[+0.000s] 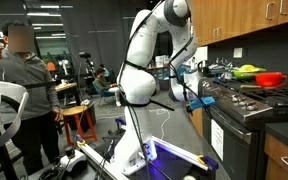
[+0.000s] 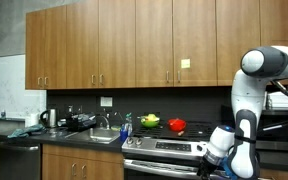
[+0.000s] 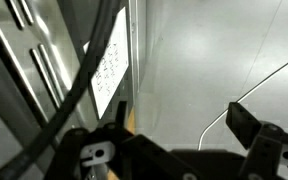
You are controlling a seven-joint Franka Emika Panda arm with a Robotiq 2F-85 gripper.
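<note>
My gripper is open, with its two dark fingers wide apart at the bottom of the wrist view and nothing between them. Below it is bare grey floor with a thin cable [image 3: 254, 90]. The oven and range [image 1: 239, 125] stand along the right in exterior view 1, and my arm [image 1: 144, 85] reaches past their front. On the stove side sit a red pot [image 1: 270, 79] and a green item [image 1: 246, 72]. The fingers are too small to make out in the exterior views.
Metal appliance fronts with handles [image 3: 49, 75] lie close on the left of the wrist view. A person [image 1: 29, 90] stands at left in exterior view 1, near an orange stool [image 1: 79, 115]. The sink [image 2: 102, 131] is left of the range. Open floor lies in between.
</note>
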